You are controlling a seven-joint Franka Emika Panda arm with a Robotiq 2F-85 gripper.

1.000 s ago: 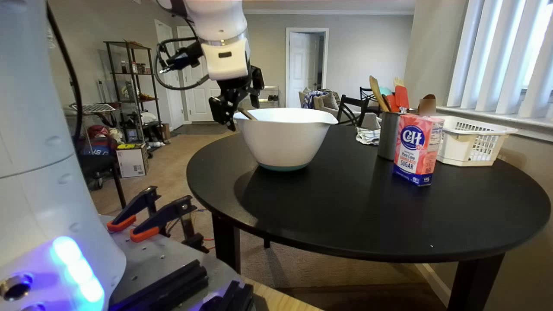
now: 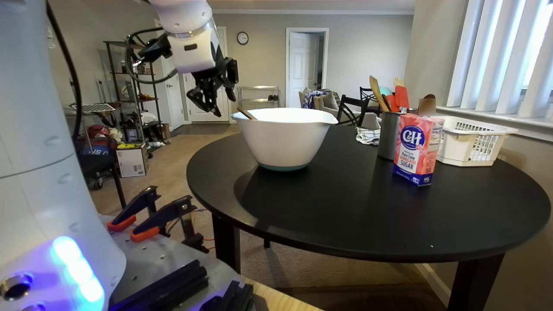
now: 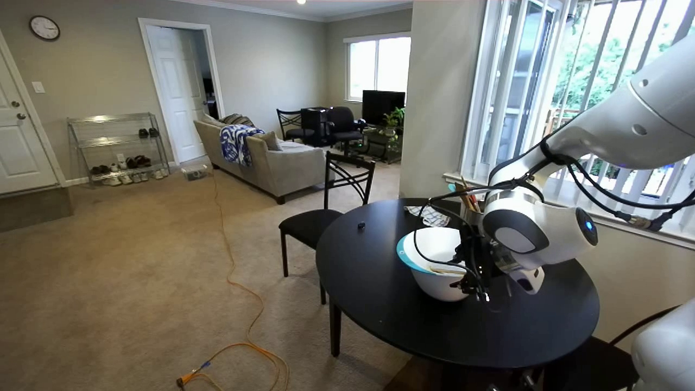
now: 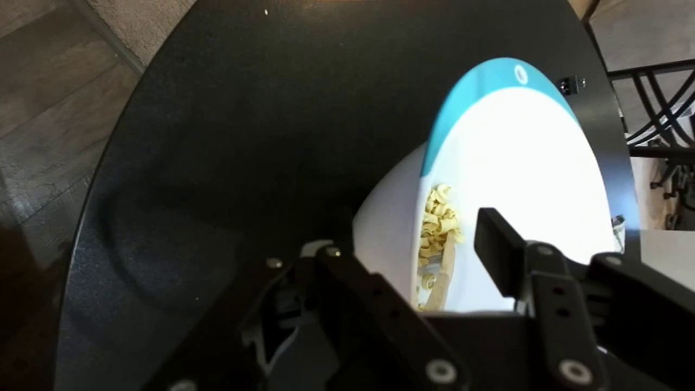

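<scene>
A white mixing bowl [image 2: 288,137] with a teal base and teal rim patches stands upright on the black round table. Curly pale pasta [image 4: 440,221] lies inside it, as the wrist view shows. A wooden utensil [image 4: 441,280] rests in the bowl among the pasta; its handle [image 2: 246,113] leans out over the rim on the side facing my arm. Up and left of that handle, my gripper [image 2: 224,105] is tilted and clear of the bowl in exterior view 1. Its black fingers stand apart, open, with nothing held between them.
A pink sugar carton [image 2: 414,150], a metal utensil holder [image 2: 387,135] and a white basket [image 2: 469,142] occupy the table's right side. A folded cloth [image 2: 368,135] lies farther back. Bare tabletop [image 2: 332,207] spreads in front of the bowl.
My arm and gripper have shifted left and slightly up, away from the bowl's rim and the utensil handle. Bowl and handle look to be in the same place.
</scene>
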